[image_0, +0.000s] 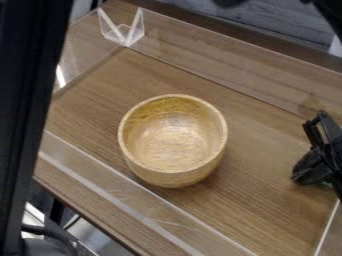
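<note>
A light wooden bowl (173, 141), empty, sits upright near the middle of the wooden table (254, 200). At the right edge of the view is my dark gripper (307, 172), low over the table to the right of the bowl. A small bit of green shows just beneath it, too hidden to identify. Whether anything is between its fingers cannot be made out.
Clear acrylic sheeting borders the work area, with an angular clear piece (122, 30) at the back left. A dark upright shape fills the left edge. The table around the bowl is clear.
</note>
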